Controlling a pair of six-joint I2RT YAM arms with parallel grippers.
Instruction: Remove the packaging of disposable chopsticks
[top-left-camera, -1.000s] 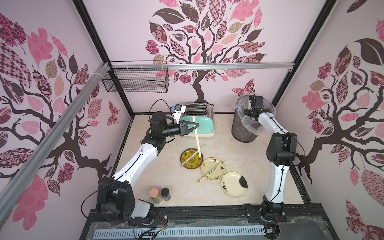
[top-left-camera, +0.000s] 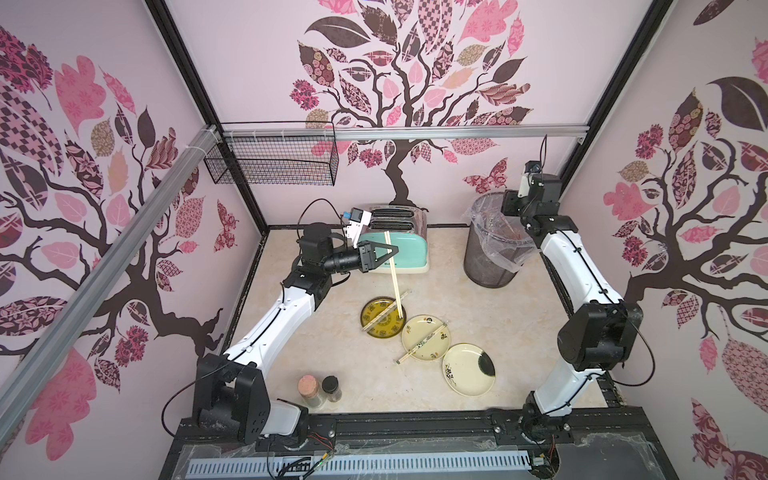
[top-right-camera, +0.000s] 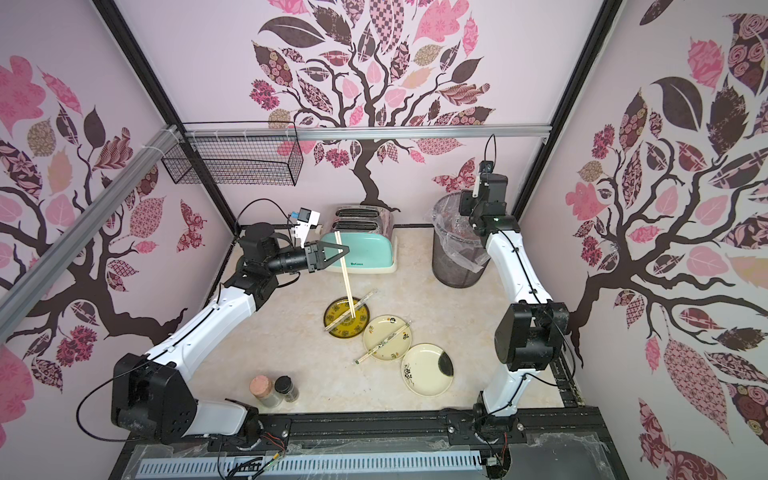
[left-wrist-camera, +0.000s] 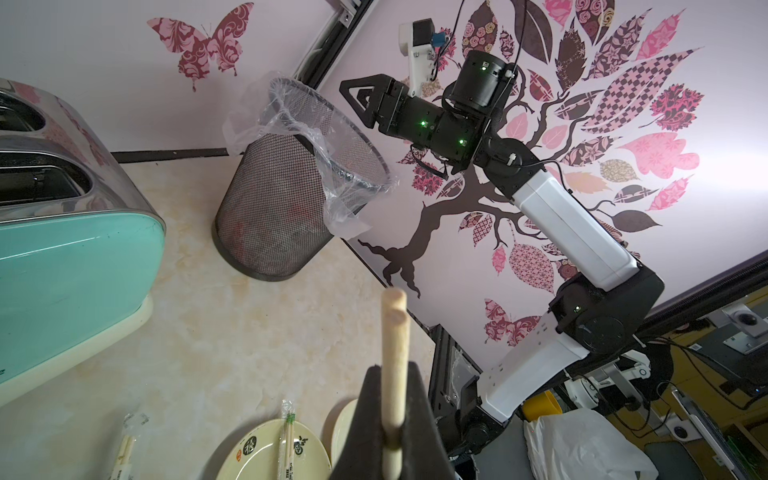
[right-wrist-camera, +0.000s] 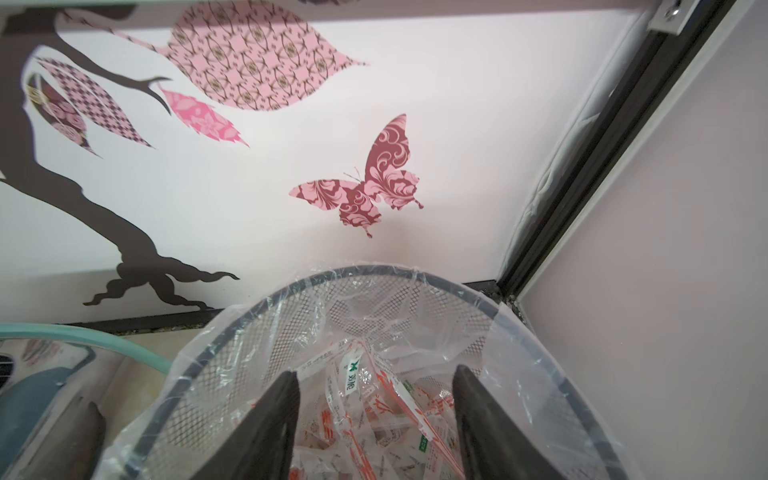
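My left gripper (top-left-camera: 385, 254) is shut on a pair of bare wooden chopsticks (top-left-camera: 395, 286), which hang steeply over the plates. In the left wrist view, one end of the chopsticks (left-wrist-camera: 394, 344) sticks up between the dark fingers. Above the lined bin (top-left-camera: 486, 256), my right gripper is open, its two fingers apart with nothing held between. Clear wrappers (right-wrist-camera: 352, 408) with red and green print lie inside the bin. One wrapped pair of chopsticks (top-left-camera: 376, 320) rests across the brown plate (top-left-camera: 369, 305); another wrapped pair (top-left-camera: 421, 343) crosses the flowered plate (top-left-camera: 439, 341).
A cream plate (top-left-camera: 468, 376) with a dark patch lies empty at the front. Behind the left gripper stands a turquoise toaster (top-left-camera: 412, 252). Two shakers (top-left-camera: 309, 386) are near the front left edge. Table space between the plates and the bin is clear.
The right gripper has risen out of the bin's mouth, and its arm has shifted right. The left arm and its chopsticks have stayed still.
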